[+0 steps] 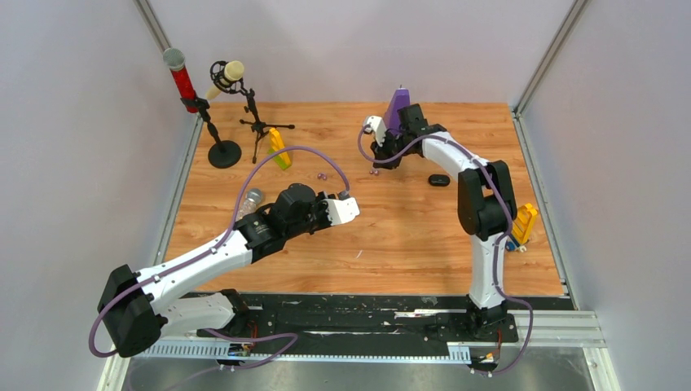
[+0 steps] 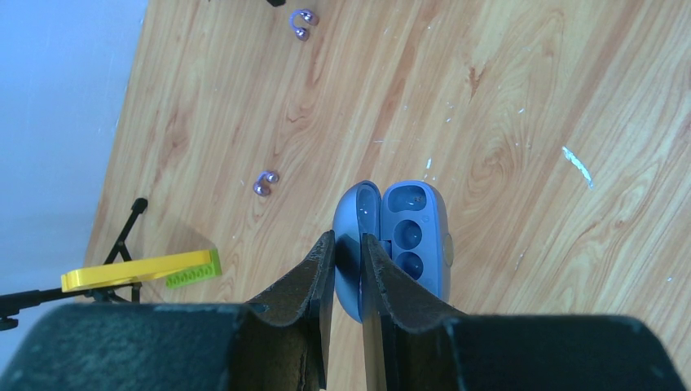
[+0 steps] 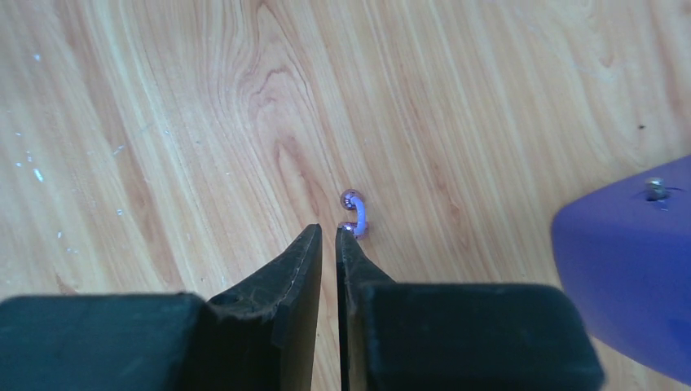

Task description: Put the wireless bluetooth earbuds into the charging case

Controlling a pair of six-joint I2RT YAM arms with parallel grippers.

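Observation:
In the left wrist view my left gripper has its fingertips on the lid of a blue open charging case (image 2: 408,230) with empty round wells. An earbud pair (image 2: 262,183) lies left of the case, another (image 2: 303,24) farther away. In the top view the left gripper (image 1: 330,213) is at centre-left and the right gripper (image 1: 383,155) at upper right, over an earbud pair (image 1: 374,172). In the right wrist view an earbud pair (image 3: 358,213) lies just beyond the fingertips of my right gripper, which is shut; nothing shows clearly between them.
A purple object (image 3: 627,269) stands behind the right gripper. A dark oval item (image 1: 439,180) lies nearby. Yellow toys (image 1: 279,148), microphone stands (image 1: 224,154) and a yellow frame (image 1: 525,220) line the sides. The front middle of the table is clear.

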